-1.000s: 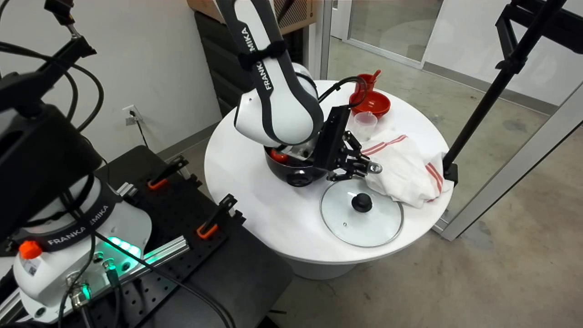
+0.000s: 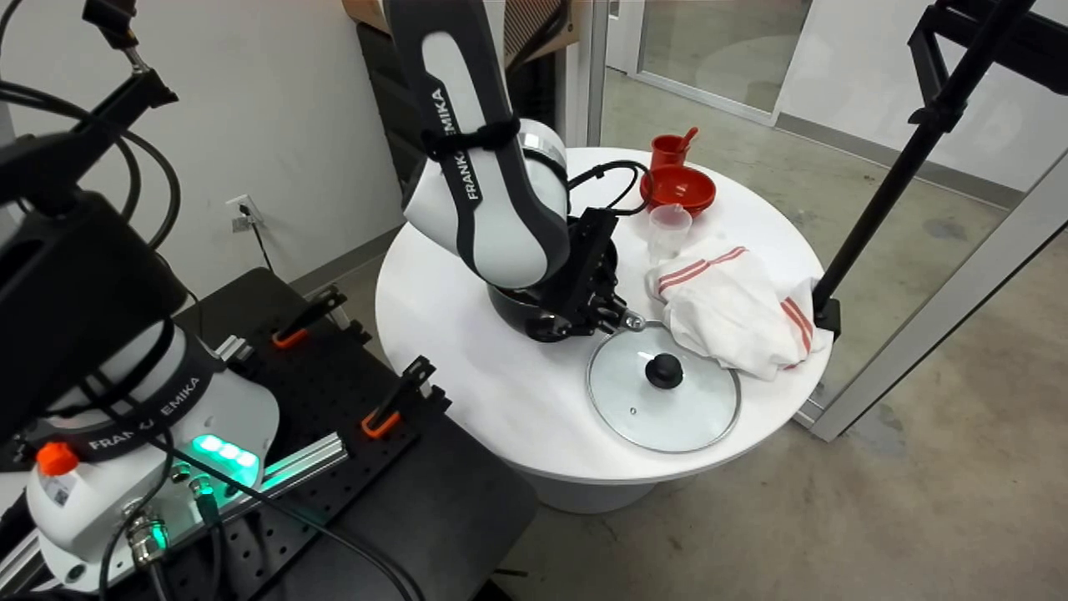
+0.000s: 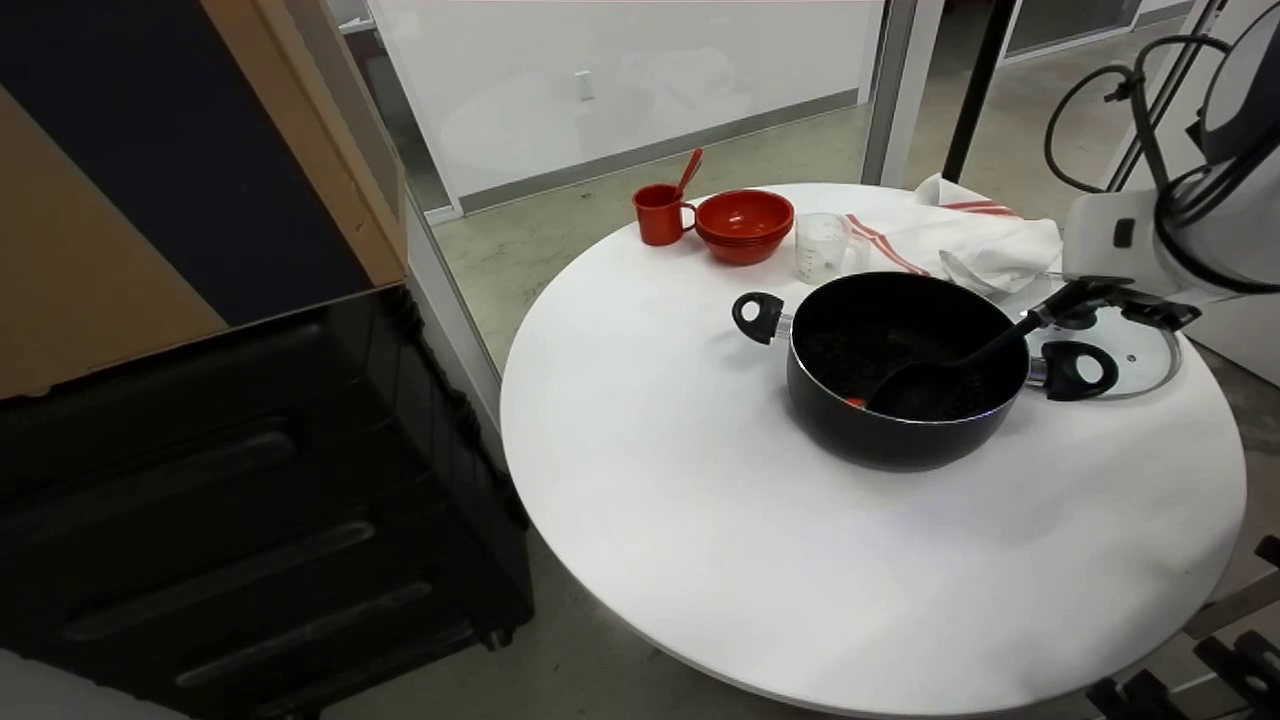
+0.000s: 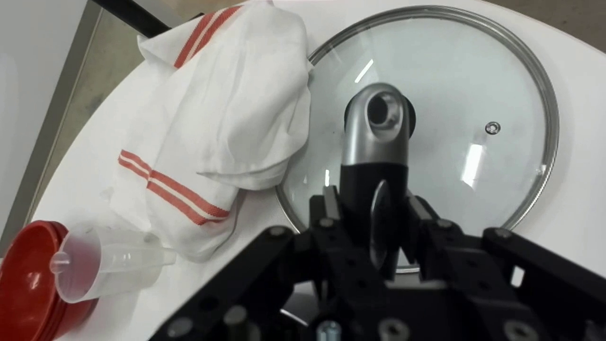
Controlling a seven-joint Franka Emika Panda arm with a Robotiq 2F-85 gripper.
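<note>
A black ladle (image 3: 1002, 344) rests with its bowl down inside the black pot (image 3: 894, 438), its handle slanting up over the rim. My gripper is shut on the ladle's handle (image 4: 372, 179), whose silver end points out past the fingers in the wrist view. Only a small bit of something red (image 3: 857, 402) shows in the pot beside the ladle's bowl; the rest of the contents is dark and hard to make out. In exterior view 1 the arm covers much of the pot.
Beside the pot lies a glass lid (image 2: 641, 406) with a black knob. A crumpled white towel (image 2: 726, 310) touches the lid's edge. Farther back stand a clear measuring cup (image 3: 824, 248), stacked red bowls (image 3: 744, 222) and a red mug (image 3: 659, 216). Much of the table (image 3: 720, 480) is clear.
In exterior view 1 my gripper and the ladle's handle end have shifted left, away from the towel. A red object seen in the pot earlier is now hidden behind the arm there.
</note>
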